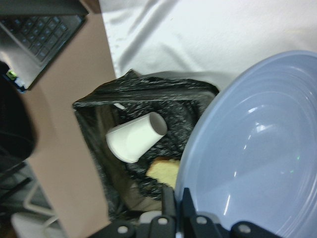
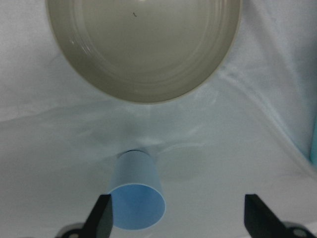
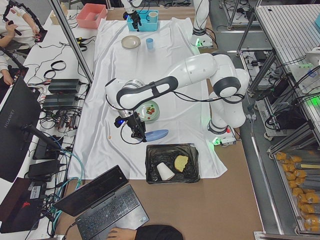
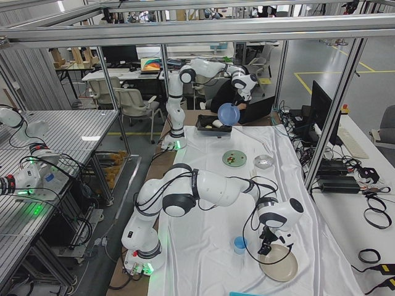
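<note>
My left gripper (image 3: 141, 135) is shut on the rim of a blue plate (image 1: 255, 144), held tilted beside a black-lined bin (image 3: 172, 178). In the bin lie a white cup (image 1: 131, 139) and a yellow bread-like piece (image 1: 161, 171). My right gripper is open above the far end of the cloth, with a blue cup (image 2: 136, 173) standing upright in its view below a beige plate (image 2: 138, 74), nothing visibly held.
A green plate with small food pieces (image 4: 234, 158), a foil dish (image 4: 264, 161) and a blue basket (image 3: 142, 27) are on the white cloth (image 3: 110, 65). A laptop (image 3: 110, 215) is beside the bin.
</note>
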